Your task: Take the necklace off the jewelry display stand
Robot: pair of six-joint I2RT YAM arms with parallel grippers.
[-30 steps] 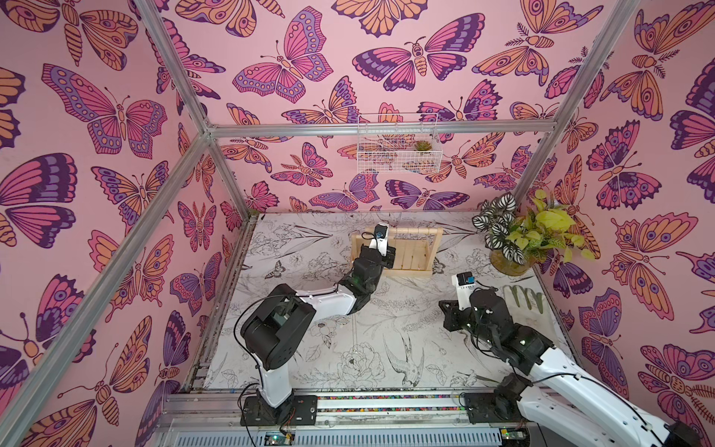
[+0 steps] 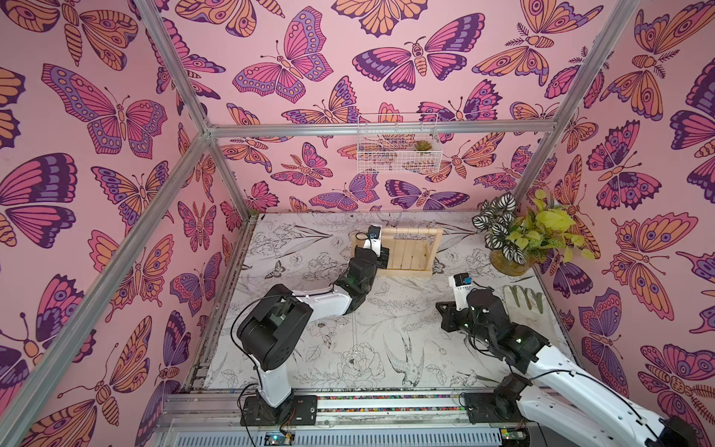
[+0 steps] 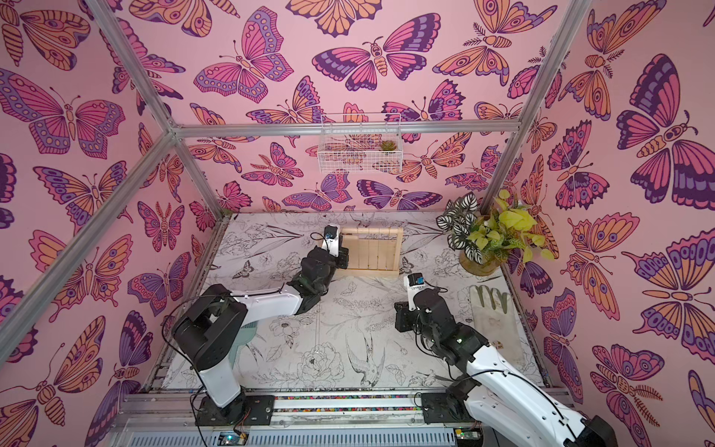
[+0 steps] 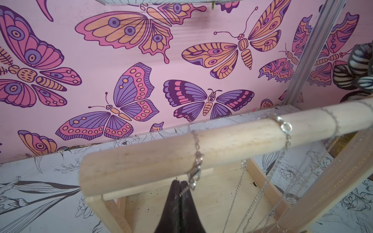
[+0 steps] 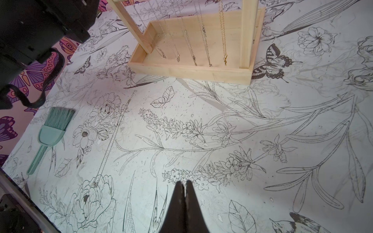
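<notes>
The wooden display stand (image 2: 409, 253) stands at the back of the table, several necklaces hanging from its round bar (image 4: 240, 145). My left gripper is shut just below the bar's left end. Beside its fingertips hangs the silver clasp (image 4: 194, 174) of the leftmost necklace; a short bit of chain reaches the fingertips and is pinched between them. More silver chains and a gold-toned necklace (image 5: 223, 35) hang to the right. My right gripper is shut over bare table, with nothing showing between its fingers.
A thin chain (image 5: 112, 136) lies along the tabletop in front of the stand. A green brush (image 5: 52, 132) is at the left, a potted plant (image 2: 514, 257) at the back right, a pale cloth (image 3: 495, 320) at the right. The table's middle front is otherwise clear.
My left gripper has shifted slightly left along the stand. The right gripper has moved a very small way left and down in the view. The stand has not moved.
</notes>
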